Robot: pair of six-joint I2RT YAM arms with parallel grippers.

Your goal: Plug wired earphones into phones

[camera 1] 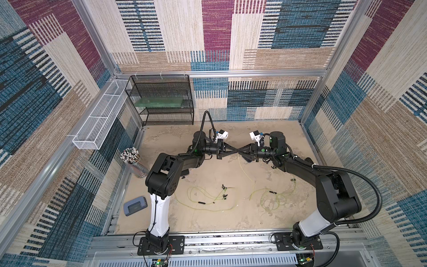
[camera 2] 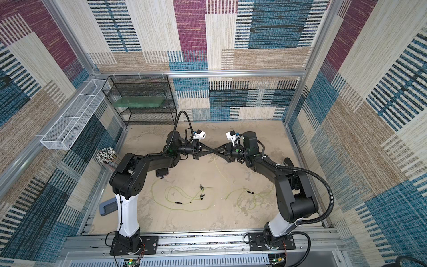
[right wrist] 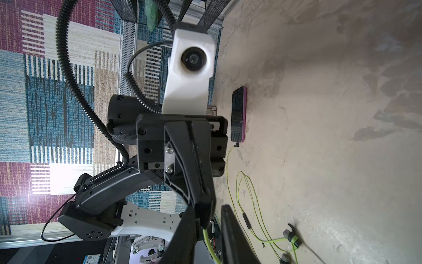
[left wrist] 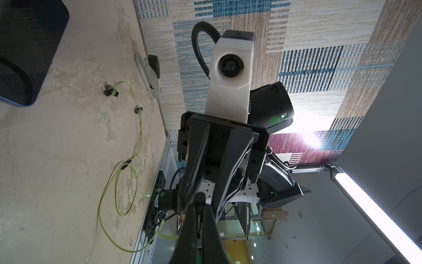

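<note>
My left gripper point(camera 1: 237, 151) is shut on one end of a thin yellow-green earphone cable point(right wrist: 209, 247), which hangs from its fingertips. Facing it tip to tip, my right gripper point(camera 1: 241, 152) has its fingers part open around the left fingertips; whether it touches the plug there is hidden. Below the right gripper lies a dark phone point(left wrist: 30, 52), seen large in the left wrist view. Another phone, with a pink edge point(right wrist: 238, 114), lies to the left, a small black plug point(right wrist: 236, 144) at its end with a cable running from it.
Two loose earphone coils lie on the table, one at left point(camera 1: 204, 195) and one at right point(camera 1: 275, 195). A blue-grey tray point(camera 1: 135, 206) sits front left. A black mesh rack point(camera 1: 162, 116) and a holder of white sticks point(camera 1: 130, 155) stand at the left. The front centre has earbuds and cable lying across it.
</note>
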